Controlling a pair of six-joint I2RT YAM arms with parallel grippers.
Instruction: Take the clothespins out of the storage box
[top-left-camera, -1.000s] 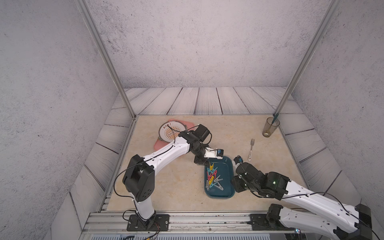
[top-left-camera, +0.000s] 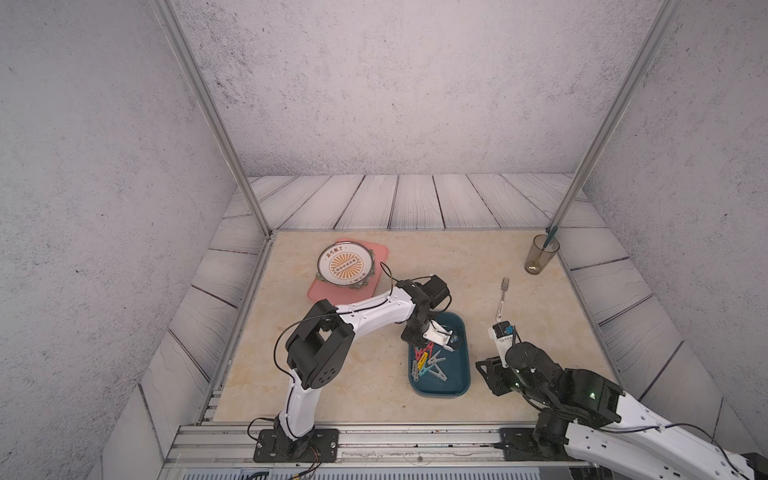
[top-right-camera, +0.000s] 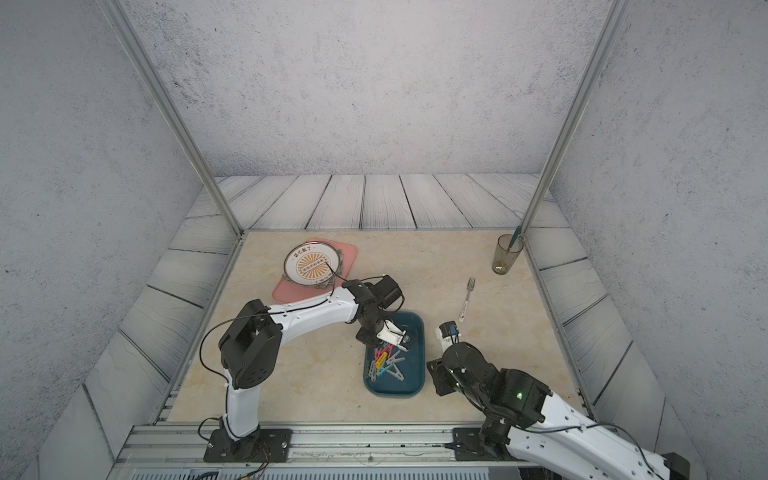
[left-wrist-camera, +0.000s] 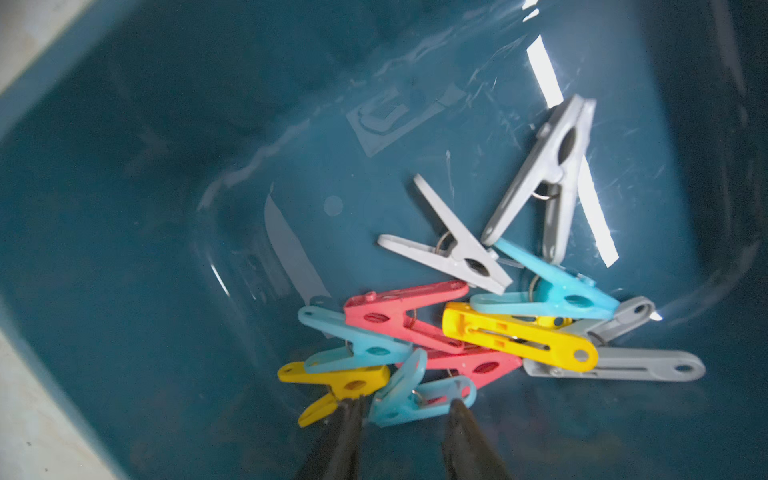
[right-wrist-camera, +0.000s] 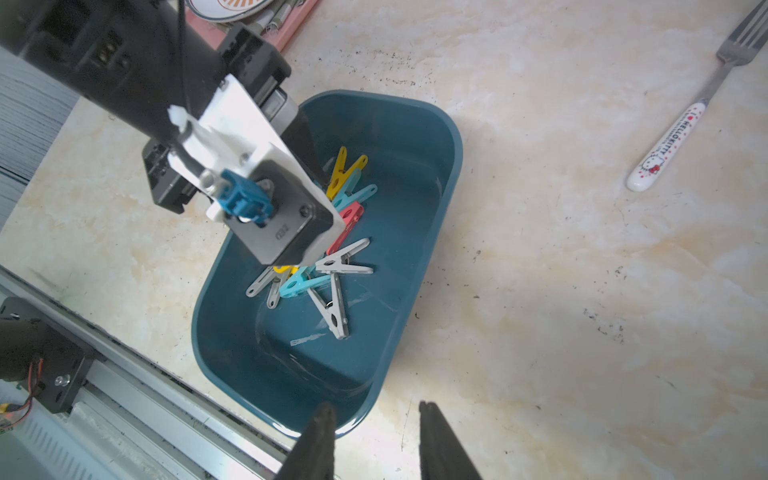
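The teal storage box (top-left-camera: 452, 384) holds several clothespins in pink, yellow, light blue, grey and white, heaped toward one side, among them a yellow one (left-wrist-camera: 520, 336) and a white one (left-wrist-camera: 464, 256). My left gripper is down over the box, its fingertips part open by a yellow and a light blue clothespin at the heap's edge; whether anything sits between them is unclear, but none looks held. My right gripper is outside, right of the box near its rim, open with nothing between its fingers.
A plate (top-left-camera: 345, 264) lies on a pink board (top-left-camera: 328, 296) at the back left. A fork (top-left-camera: 501, 296) lies right of the box, and a glass (top-left-camera: 541, 260) stands at the back right. The table right of the box is mostly clear.
My left gripper has moved down and toward the front, into the box over the clothespins. The right arm has pulled back to the right and front, away from the box.
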